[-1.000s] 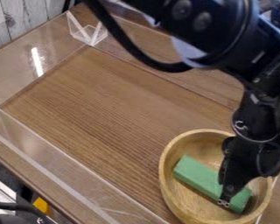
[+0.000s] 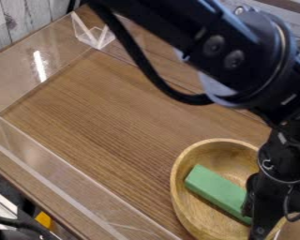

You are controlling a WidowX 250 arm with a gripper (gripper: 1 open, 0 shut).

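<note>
A light wooden bowl (image 2: 190, 206) sits at the lower right with a green rectangular block (image 2: 216, 189) lying inside it. My black gripper (image 2: 268, 208) is over the bowl's right side, beside the block's right end and partly covering it. The fingertips are dark and partly hidden, so I cannot see whether they are open or shut, or whether anything is between them.
The wooden table (image 2: 102, 112) is clear left of the bowl. Transparent walls (image 2: 40, 66) run along the left and near edges, with a white bracket (image 2: 95, 34) at the back. A cable and a yellow object lie beyond the lower-left edge.
My gripper has moved to the right, from over the block toward the bowl's right edge. The bowl and block look nearly unchanged.
</note>
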